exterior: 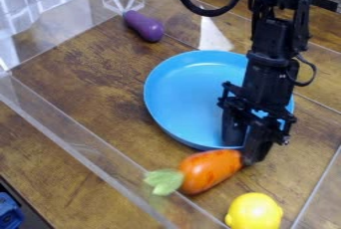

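An orange toy carrot (205, 170) with a pale green top lies on the wooden table below the blue plate. The black gripper (248, 153) hangs low over the plate's right side, with its tips at the carrot's right end. I cannot tell whether its fingers are closed on it. The blue plate (180, 92) is partly hidden behind the arm.
A yellow lemon (253, 213) lies at the bottom right. A purple eggplant (142, 27) and a white wedge (217, 28) are at the back. A clear wall runs along the lower left. The left table area (80, 104) is clear.
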